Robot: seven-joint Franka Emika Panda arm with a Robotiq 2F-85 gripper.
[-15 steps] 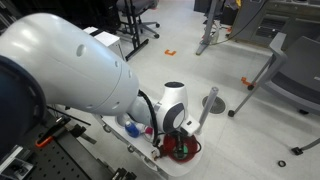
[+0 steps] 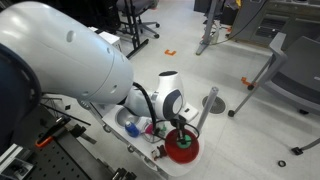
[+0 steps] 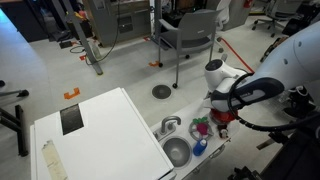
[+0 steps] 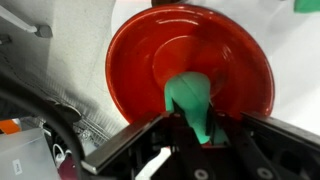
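Note:
A red bowl sits on the white surface at the right end of the small sink unit, and the wrist view looks down into its red inside. My gripper is over the bowl, shut on a soft-looking green object. In exterior view 1 the green object hangs below the gripper, against the bowl. Dark gripper parts hide the object's lower end in the wrist view. Exterior view 2 shows only part of the bowl beneath the arm.
A metal sink basin lies left of the bowl, with a blue bottle and a pink item nearby. Another green item shows at the wrist view's top right corner. A grey post stands behind the bowl. Floor lies open to the right.
The arm and gripper have risen a little over the bowl. The green object, lower in the bowl about a second ago, now appears higher with the gripper.

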